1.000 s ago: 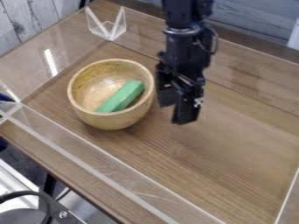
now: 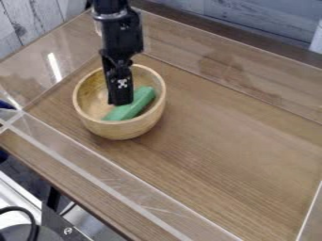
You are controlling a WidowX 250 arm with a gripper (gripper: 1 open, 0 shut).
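Observation:
My gripper (image 2: 120,94) hangs from the top of the view, dark and open, inside the upper left part of a round wooden bowl (image 2: 153,120). A green elongated object (image 2: 131,107) lies tilted in the bowl, just to the right of and below the fingertips, with nothing clearly between the fingers.
The wooden table (image 2: 220,169) is clear to the right and front. A clear plastic-looking strip (image 2: 32,132) runs along the left. Dark cables (image 2: 19,221) lie at the bottom left corner. A pale object sits behind the arm at the top.
My gripper has moved left from the right of the bowl to over and into it. The bowl and green object appear not to have shifted in the view.

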